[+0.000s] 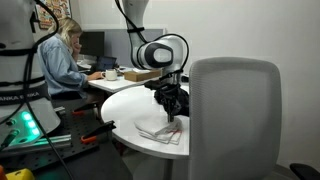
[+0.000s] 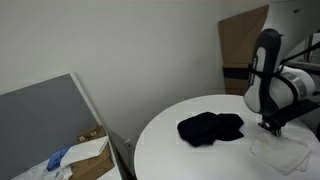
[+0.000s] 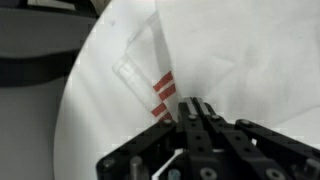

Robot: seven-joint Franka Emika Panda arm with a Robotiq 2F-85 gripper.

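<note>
A white cloth (image 1: pixel 156 131) lies partly spread near the front edge of the round white table (image 1: pixel 122 106). One part of it rises to my gripper (image 1: pixel 170 119), whose tips are at the cloth's far right side. In the wrist view, my gripper has its fingers together, and creases of the white cloth (image 3: pixel 225 65) run in to them. Red stripes mark a flat corner of the cloth to their left. The pinched bit itself is too small to make out. Exterior view 2 shows the cloth (image 2: pixel 280 151) below the gripper (image 2: pixel 272 130).
A crumpled black cloth (image 2: pixel 208 127) lies on the table to one side, partly behind my arm in exterior view 1. A grey chair back (image 1: pixel 235 118) stands close to the table's right edge. Someone sits at a desk (image 1: pixel 62 62) far behind. The table's left part is clear.
</note>
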